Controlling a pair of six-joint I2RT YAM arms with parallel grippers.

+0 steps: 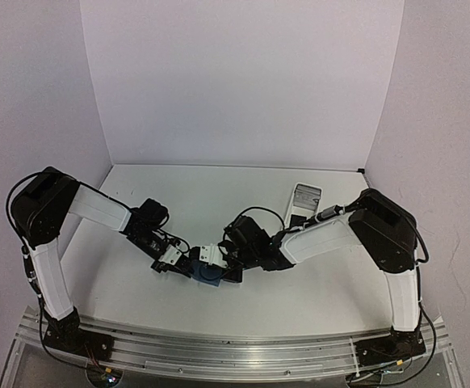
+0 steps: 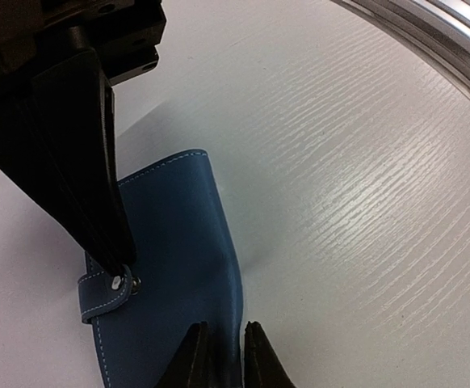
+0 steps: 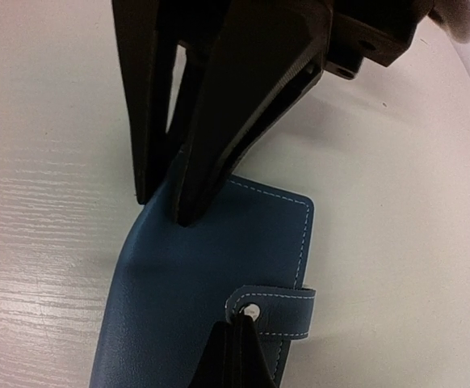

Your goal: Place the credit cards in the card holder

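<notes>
The blue card holder [image 1: 207, 273], stitched in pale thread, sits between the two grippers in the top view. Its strap [image 3: 279, 311] with a metal snap lies over the cover. My right gripper is shut, its tips at the strap's end by the snap; whether the thin strap is pinched between them is hidden. In the left wrist view, my left gripper is part open, with its fingers on either side of the holder's folded edge [image 2: 233, 283]. No credit cards can be made out clearly.
A pale tray-like case [image 1: 307, 196] with something dark at its near end stands at the back right, beside the right forearm. Much of the white table [image 1: 170, 311] is bare. A metal rail [image 1: 235, 356] runs along the front edge.
</notes>
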